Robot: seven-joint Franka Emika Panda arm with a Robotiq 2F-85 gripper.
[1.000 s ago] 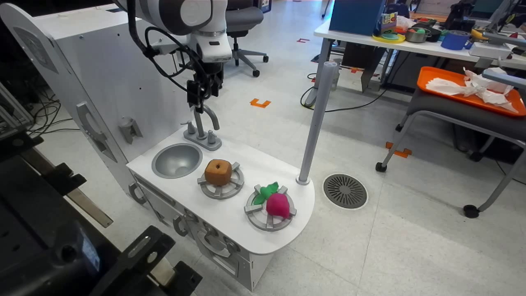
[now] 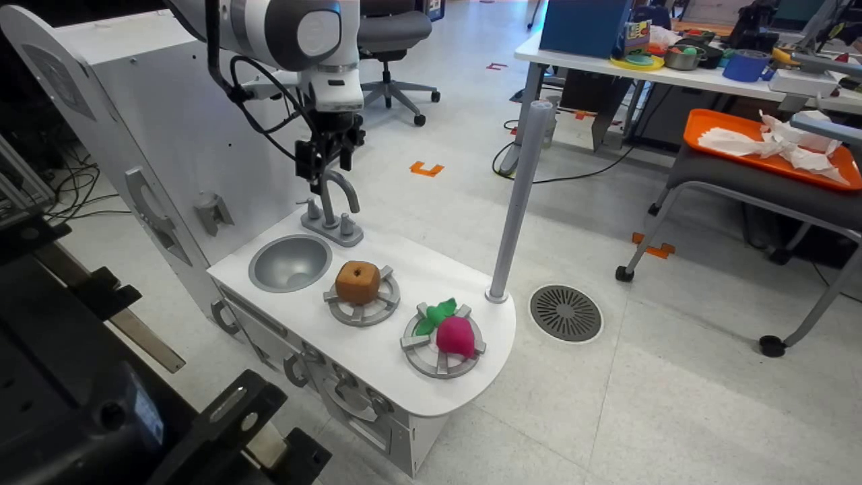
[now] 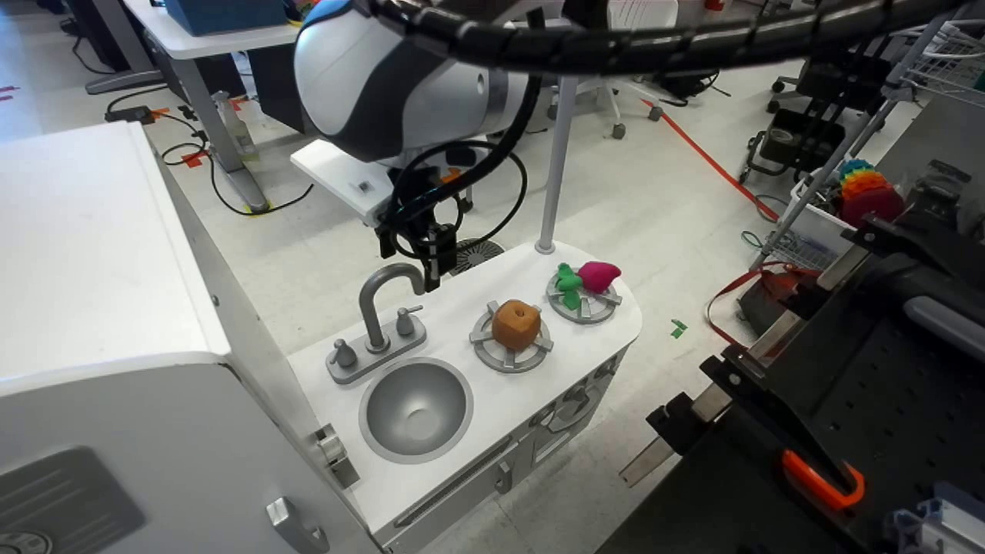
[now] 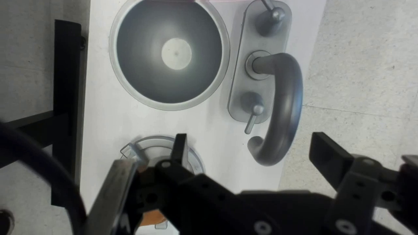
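Observation:
My gripper is open above the toy sink's counter, its two fingers wide apart with nothing held. From the wrist, the curved end of the grey faucet [image 4: 288,105] appears between the fingertips, but whether it lies below them or level with them is hard to tell. In exterior view 1 the gripper [image 2: 327,166] overlaps the top of the faucet [image 2: 349,192]. A brown block-shaped toy [image 2: 357,283] rests on the nearer burner, and a magenta toy vegetable with green leaves [image 2: 456,336] lies on the burner at the counter's rounded end.
The grey basin [image 3: 415,406] is empty. Two small tap handles [image 3: 406,320] flank the faucet. A tall grey post [image 2: 521,202] rises from the counter's far edge, and a white cabinet [image 2: 178,137] stands beside the sink. Bare counter shows between basin and burners.
The arm has shifted a little to the left in exterior view 1 and its wrist hangs more upright. Toys, faucet and counter look the same.

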